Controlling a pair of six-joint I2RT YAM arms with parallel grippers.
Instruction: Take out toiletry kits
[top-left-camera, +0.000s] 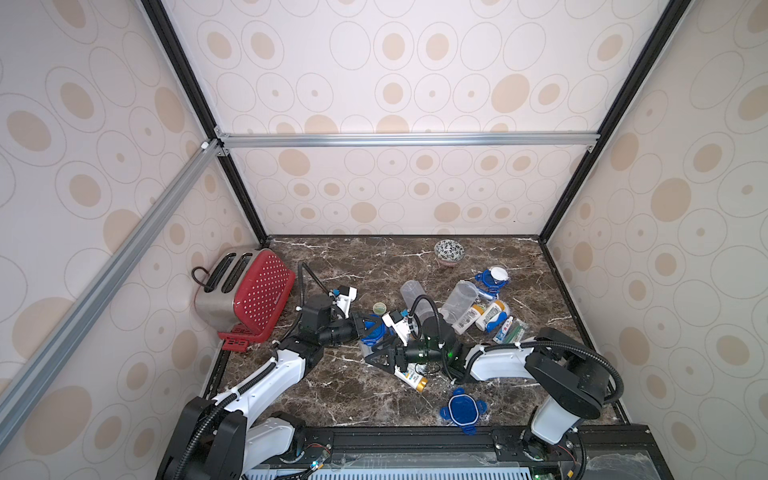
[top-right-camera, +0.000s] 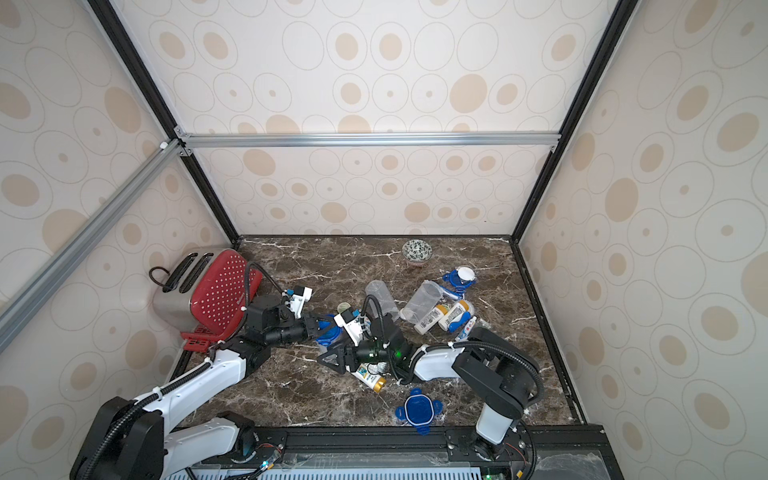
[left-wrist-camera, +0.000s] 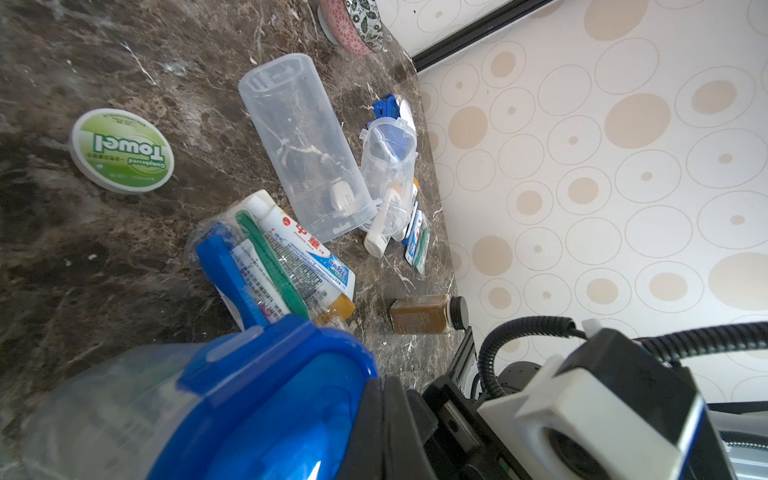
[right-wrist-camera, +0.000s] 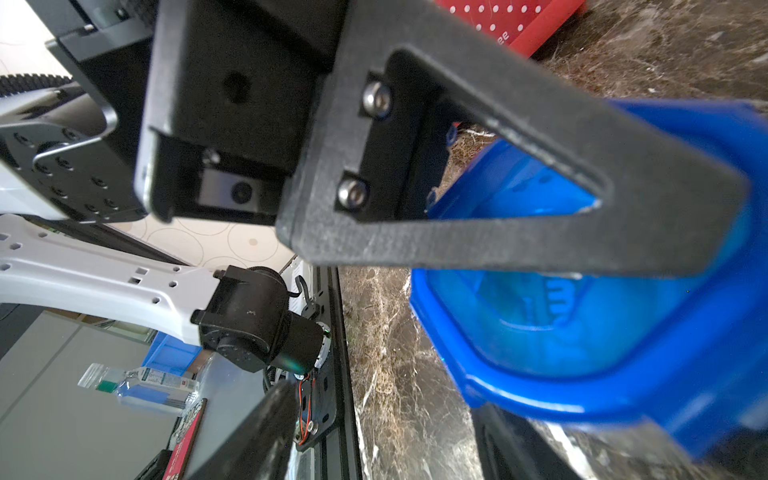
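Note:
A clear container (left-wrist-camera: 120, 400) with a blue lid (left-wrist-camera: 264, 392) stands between the arms, low in the left wrist view. My left gripper is shut beside the lid, nothing showing between its fingers. In the right wrist view, a left-gripper finger (right-wrist-camera: 496, 240) crosses in front of the blue lid (right-wrist-camera: 560, 352). My right gripper is at the lid's near side, its fingers (right-wrist-camera: 516, 448) spaced apart. Their ends are blurred, and any grip is unclear. A bagged toiletry kit (left-wrist-camera: 272, 264) with toothpaste and brushes lies on the counter behind the container.
A round towel tin (left-wrist-camera: 121, 152) and a clear box (left-wrist-camera: 304, 144) with a small white item inside lie near the kit. Bottles (top-left-camera: 492, 314) are at the right. Another blue lid (top-left-camera: 463, 409) rests at the front edge. A red toaster (top-left-camera: 256, 296) stands left; a bowl (top-left-camera: 449, 251) is at the back.

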